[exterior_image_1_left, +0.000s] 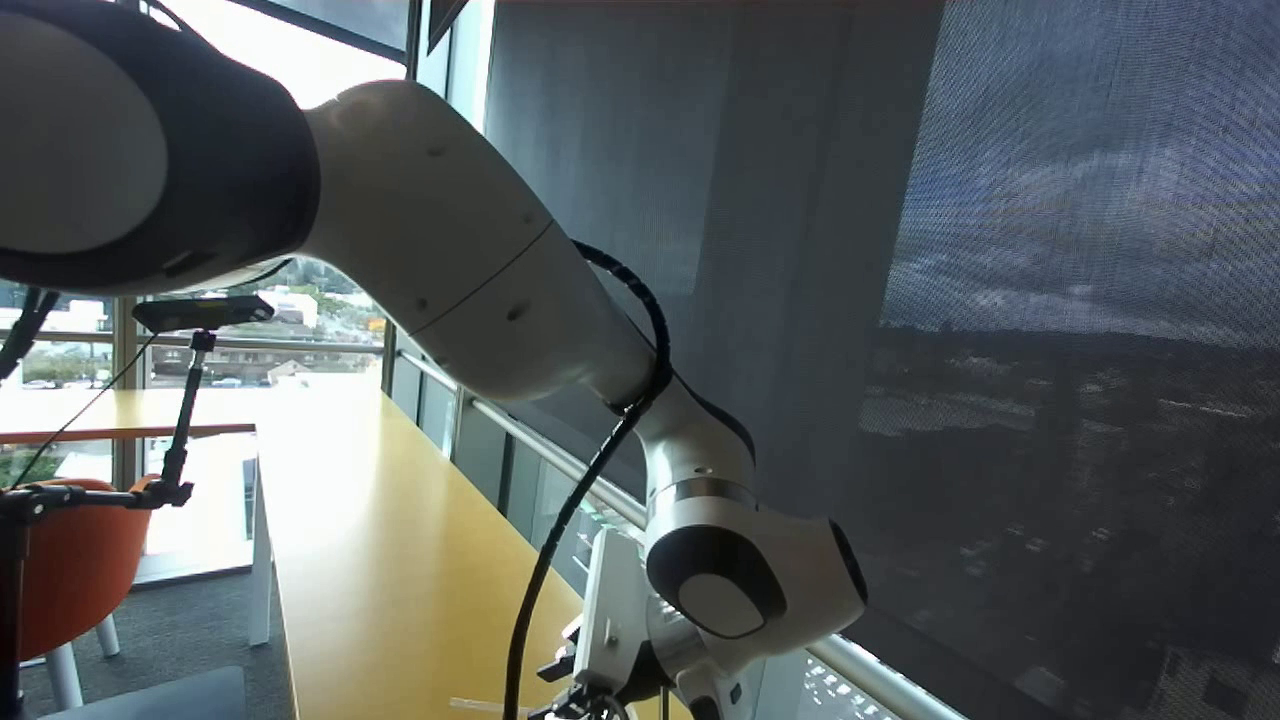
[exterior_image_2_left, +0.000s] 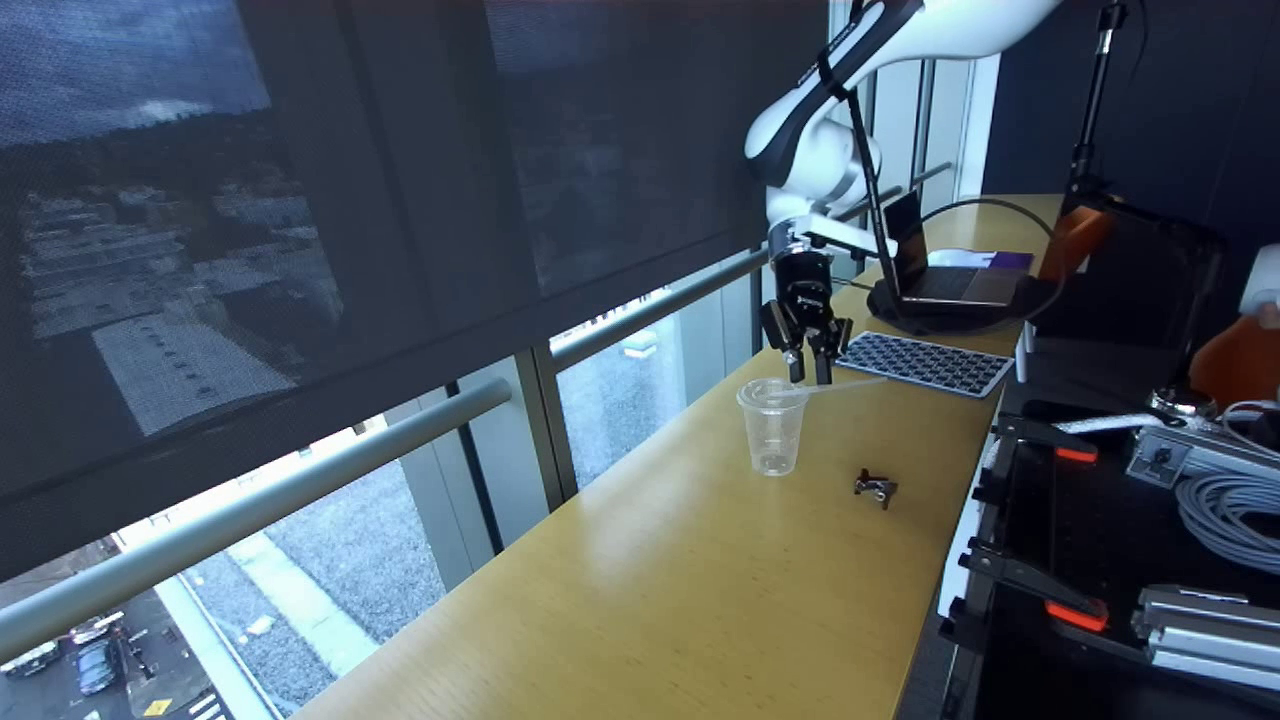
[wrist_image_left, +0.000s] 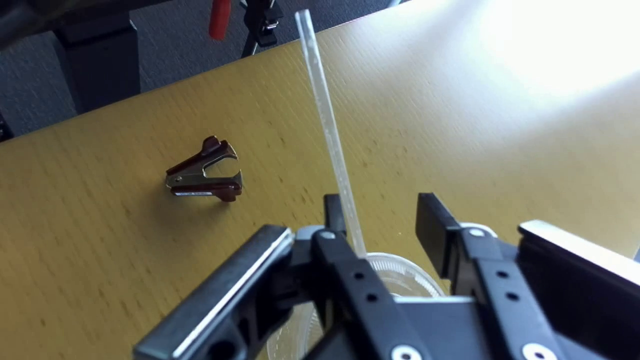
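Observation:
A clear plastic cup (exterior_image_2_left: 771, 432) stands upright on the table, and a thin translucent straw (wrist_image_left: 328, 123) reaches out sideways from its top. My gripper (exterior_image_2_left: 809, 371) is just above and beside the cup's rim. In the wrist view the gripper is part open, with a gap between its fingers. The straw's lower end passes close to the left finger; whether they touch I cannot tell. Part of the cup (wrist_image_left: 402, 273) shows below the fingers, and the rest is hidden by them. A dark red staple remover (wrist_image_left: 204, 174) lies apart on the table.
Behind the gripper are a grey patterned board (exterior_image_2_left: 924, 362) and a laptop (exterior_image_2_left: 954, 282). A rail (exterior_image_2_left: 660, 320) runs along the window side. Black clamps (exterior_image_2_left: 1032, 570) stand off the table's other edge. The table's near stretch (exterior_image_2_left: 624, 600) is clear.

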